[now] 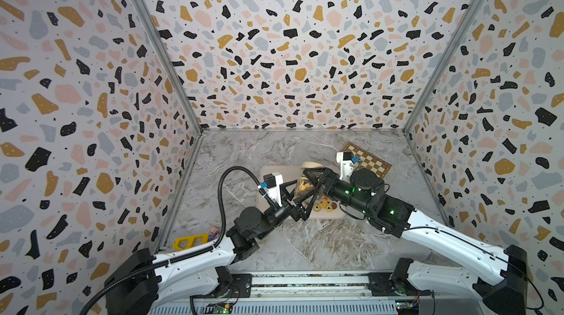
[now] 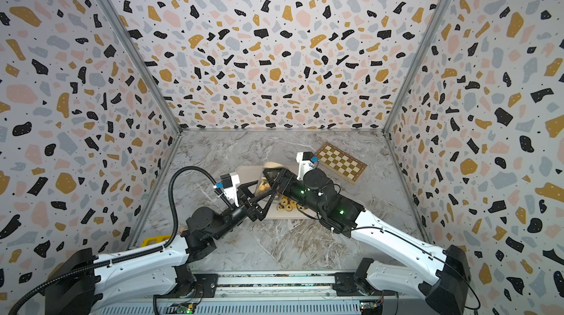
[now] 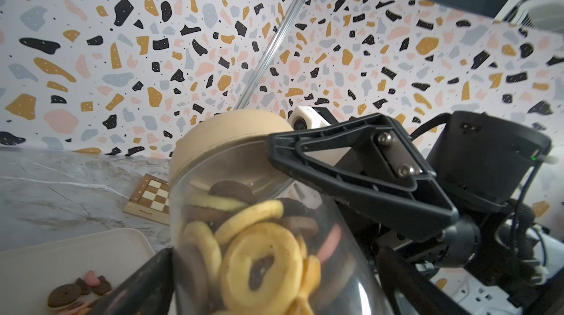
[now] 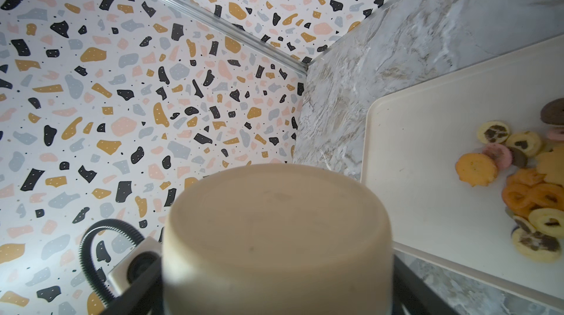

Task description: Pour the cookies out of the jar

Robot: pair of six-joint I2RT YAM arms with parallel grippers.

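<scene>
A clear jar [image 3: 264, 197] with a beige lid [image 3: 229, 133] is raised above the tray, tilted, with ring-shaped and dark cookies [image 3: 261, 268] inside. My left gripper [image 1: 306, 185] stands open around the jar body; its dark fingers [image 3: 144, 288] show on either side, and contact cannot be told. At the lid end is my right gripper [image 1: 320, 178], open wide, with one finger [image 3: 358, 183] along the jar's side. In the right wrist view the lid [image 4: 279, 227] fills the space before the camera and hides most of the fingers. Loose cookies [image 4: 528, 191] lie on the beige tray [image 4: 417, 156].
A checkered board [image 1: 370, 159] lies at the back right of the marble table. Something yellow [image 1: 189, 242] sits at the front left, partly behind the left arm. Both arms meet closely over the tray, while the back left of the table is clear.
</scene>
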